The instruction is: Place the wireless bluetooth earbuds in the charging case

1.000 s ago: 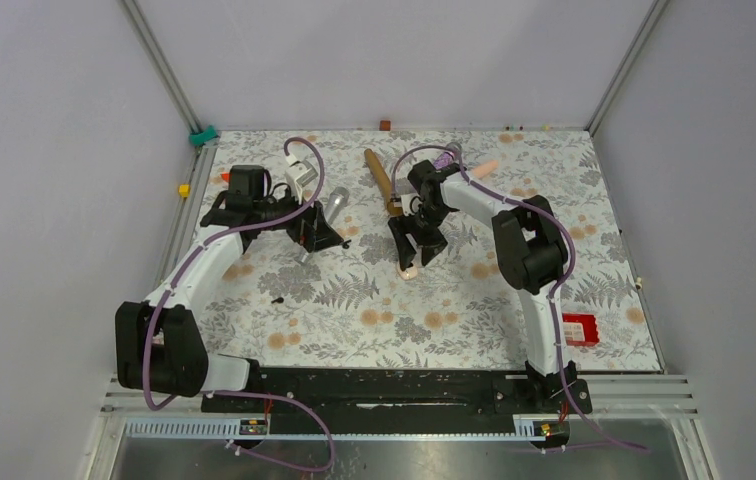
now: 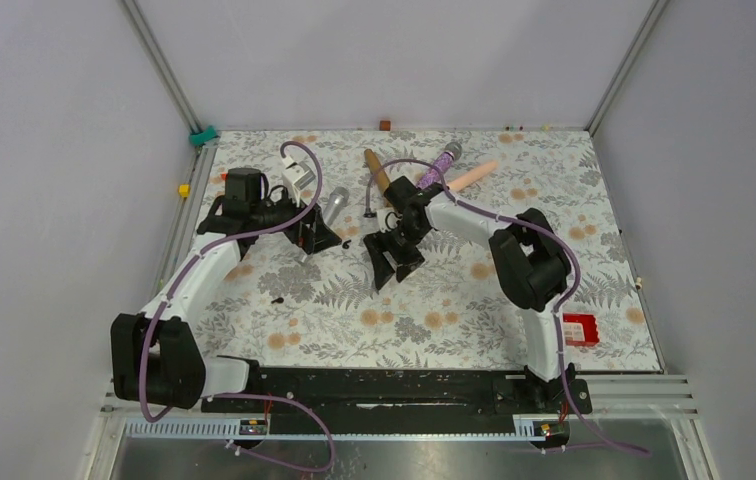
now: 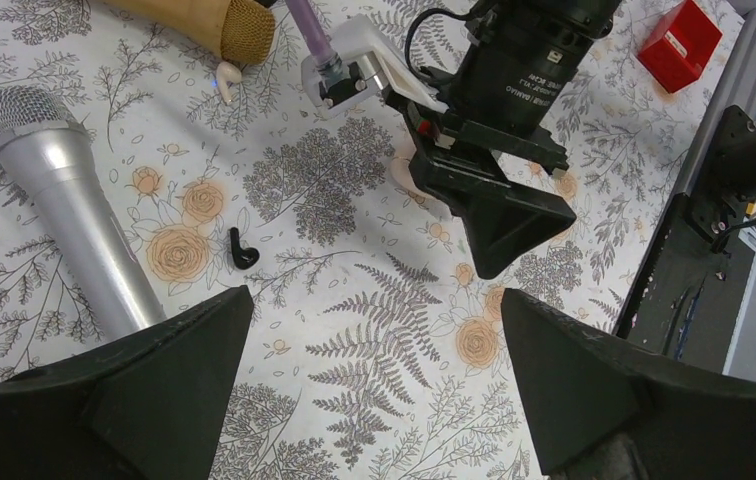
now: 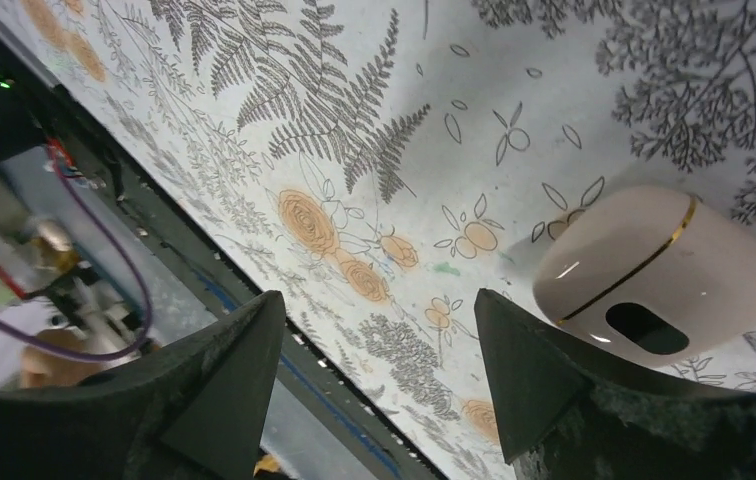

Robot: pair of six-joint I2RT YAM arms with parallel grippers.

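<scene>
A glossy pinkish-white charging case [image 4: 654, 270] with a gold seam lies on the cloth below my right gripper [image 2: 391, 275], just beside its fingers in the right wrist view; that gripper is open and empty. A black earbud [image 3: 243, 254] lies between the silver microphone and the right gripper in the left wrist view; another small black piece [image 2: 277, 300] lies lower left in the top view. A small white earbud-like piece [image 3: 226, 80] lies by the gold microphone. My left gripper hangs open over the cloth near the black earbud, nothing between its fingers.
A silver microphone [image 3: 84, 220], gold microphone [image 3: 194, 20], purple microphone [image 2: 436, 170] and pink cylinder [image 2: 474, 175] lie toward the back. A red box [image 2: 581, 330] sits front right. The front middle of the cloth [image 2: 414, 340] is clear.
My right gripper has moved toward the front-left, from above the case's back side down past it in the top view. The left arm has barely moved.
</scene>
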